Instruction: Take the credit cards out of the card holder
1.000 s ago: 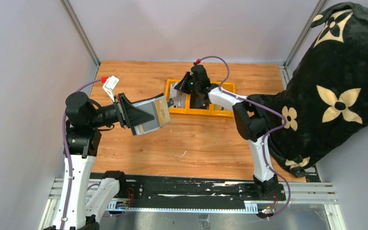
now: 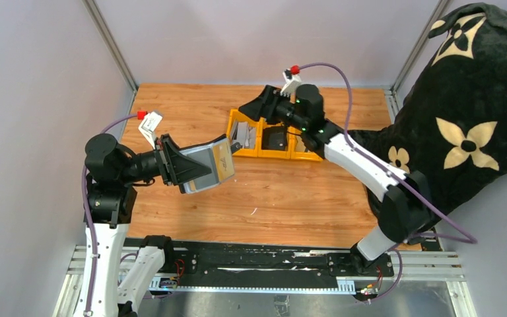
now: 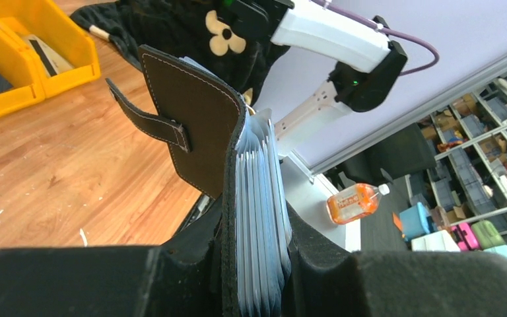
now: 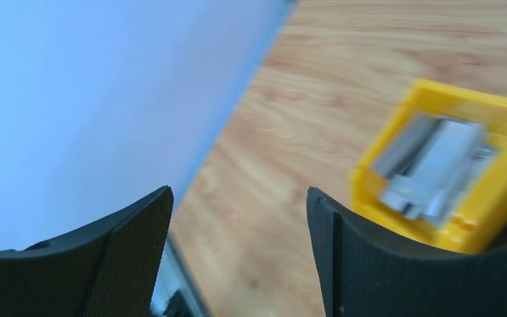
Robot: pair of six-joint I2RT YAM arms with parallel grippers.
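My left gripper (image 2: 199,170) is shut on the card holder, which hangs above the left part of the table. Clear sleeves and a gold card (image 2: 224,159) show on the holder's face from the top. In the left wrist view the brown leather cover (image 3: 188,112) with its strap stands upright, and a thick fan of sleeves (image 3: 259,205) is pinched between the fingers. Whether every sleeve has a card is hard to tell. My right gripper is open and empty above the back of the table, near the left yellow bin (image 4: 373,158), which contains grey-white flat items (image 4: 442,155).
The middle yellow bin (image 2: 274,153) holds something dark, and the right bin (image 2: 305,156) lighter flat items. A black flower-patterned cushion (image 2: 462,99) fills the right side. The table's front (image 2: 284,205) is mostly clear.
My right arm has lifted from low over the left bin to higher above the bins, slightly rightward. The left arm and card holder have barely moved.
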